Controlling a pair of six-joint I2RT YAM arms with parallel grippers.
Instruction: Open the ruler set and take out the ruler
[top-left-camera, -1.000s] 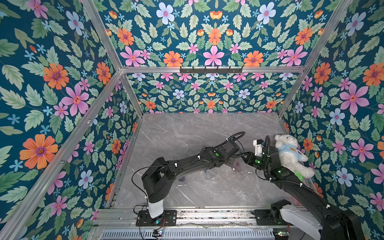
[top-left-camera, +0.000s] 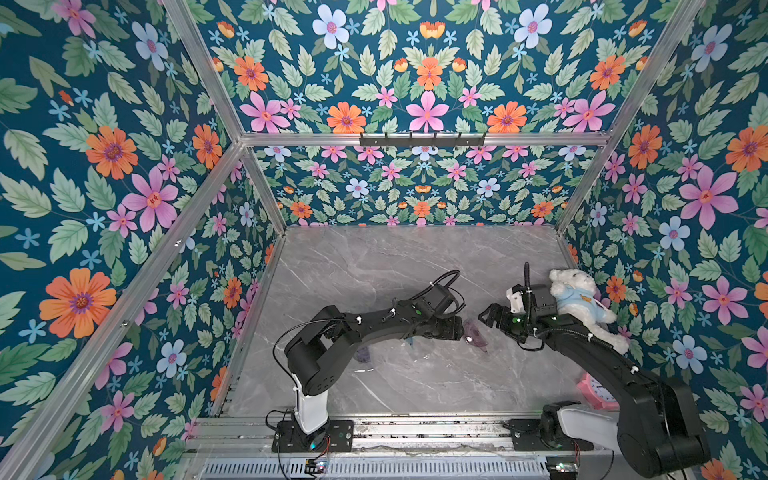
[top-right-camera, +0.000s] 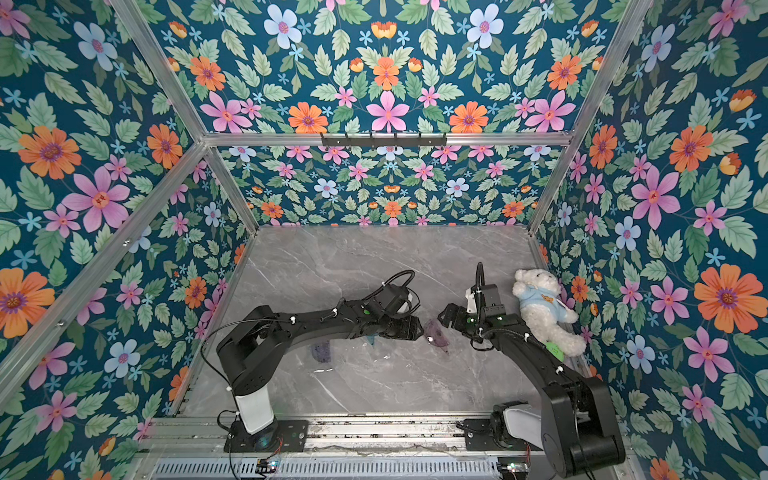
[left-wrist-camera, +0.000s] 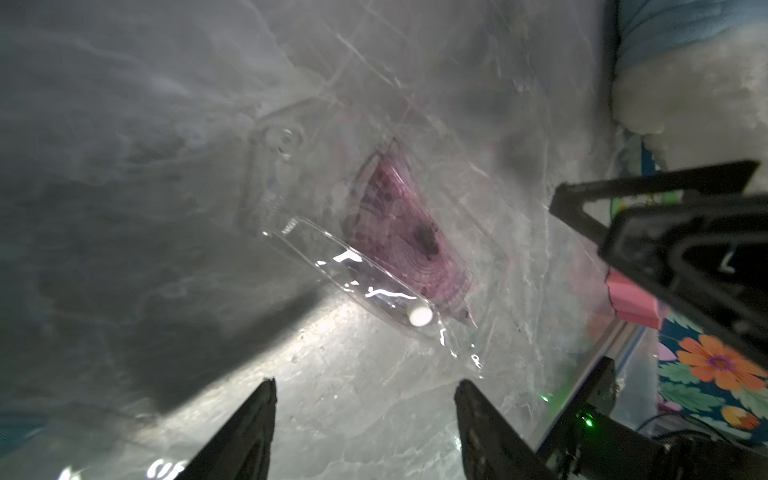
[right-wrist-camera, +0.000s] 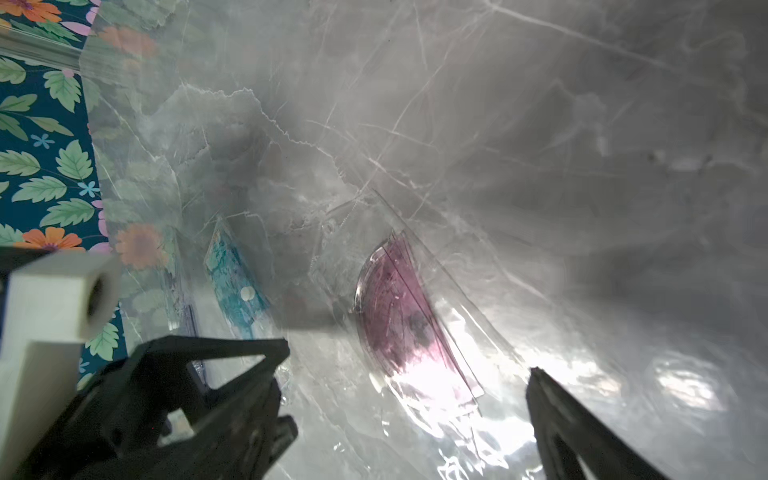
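A clear plastic pouch holding pink translucent ruler pieces lies flat on the grey marble table between my grippers; a white round snap shows on it in the left wrist view. The right wrist view shows a curved piece and straight edges in the pink set. My left gripper is open, just left of the pouch in the overhead views, nothing between its fingers. My right gripper is open just right of it, also empty. Whether either fingertip touches the table cannot be told.
A teal piece in plastic and a dark purple one lie farther left, partly hidden. A white bear in blue and a pink object sit at the right. The back of the table is clear.
My left gripper drew back leftward. My right arm bent differently, with its gripper staying near the pouch's right side and shifting slightly.
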